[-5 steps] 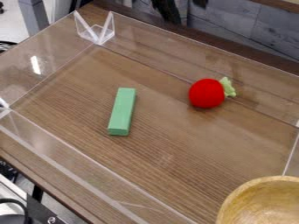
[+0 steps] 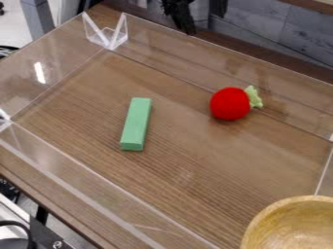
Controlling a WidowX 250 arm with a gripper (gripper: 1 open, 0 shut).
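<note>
A dark gripper [image 2: 185, 19] shows at the top centre of the camera view, cut off by the frame's edge, above the back of the wooden table [image 2: 196, 195]. It is too dark and small to see how its fingers stand. A green block [image 2: 136, 124] lies on the table left of centre. A red tomato-like object [image 2: 231, 103] with a green top lies right of it. A tan bowl [image 2: 286, 229] sits at the bottom right, partly out of frame.
A clear plastic piece [image 2: 107, 31] stands near the back left. A dark rail or wall runs along the back edge. Most of the table's middle and front is clear.
The gripper has shifted slightly at the top of the view, with more of it showing. The objects on the table have not moved.
</note>
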